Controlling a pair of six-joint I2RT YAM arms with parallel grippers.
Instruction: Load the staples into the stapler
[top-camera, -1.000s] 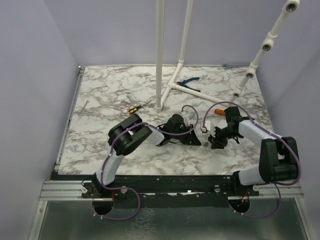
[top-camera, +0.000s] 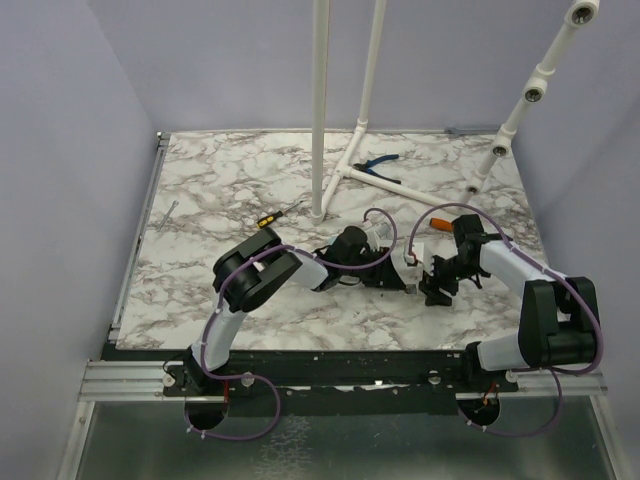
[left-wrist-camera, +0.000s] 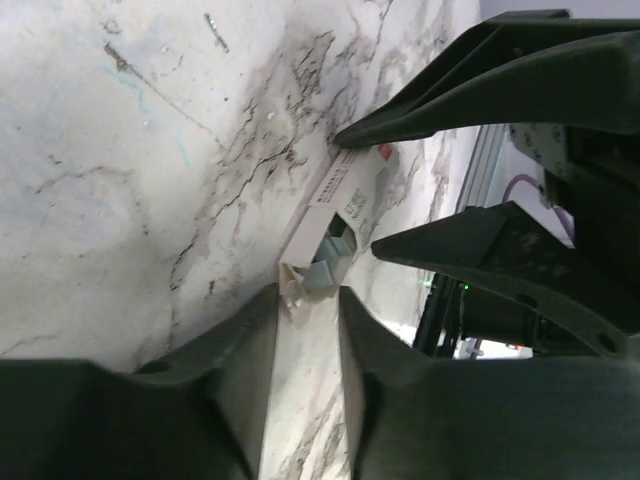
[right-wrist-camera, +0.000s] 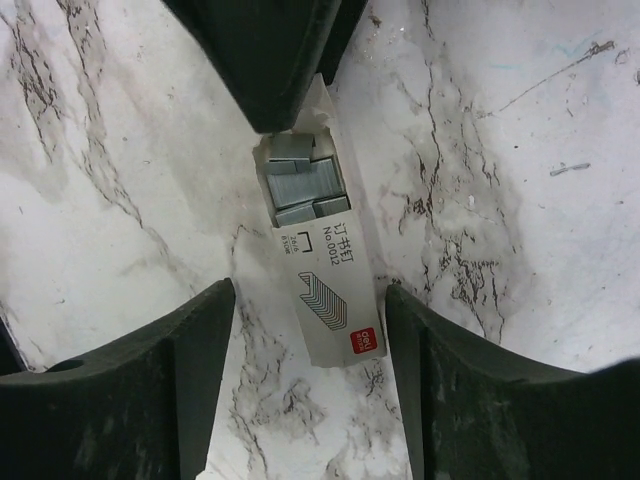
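Observation:
A small white staple box (right-wrist-camera: 328, 290) with a red mark lies on the marble table, its torn end showing grey staple strips (right-wrist-camera: 303, 188). My right gripper is open, with one finger on each side of the box's closed end. At the torn end, my left gripper stands part open; its fingertips straddle the crumpled flap, and I cannot tell whether they touch it. In the top view the box (top-camera: 411, 289) is a pale speck between both grippers. I cannot make out the stapler clearly.
Blue-handled pliers (top-camera: 378, 168) and white pipes (top-camera: 400, 188) stand at the back. A yellow-black screwdriver (top-camera: 278, 214) lies behind the left arm, and an orange handle (top-camera: 440, 224) behind the right. The table's left side and front strip are mostly clear.
The right gripper's fingers have spread and shifted slightly toward the front edge. My left gripper has moved a little to the right, toward the box.

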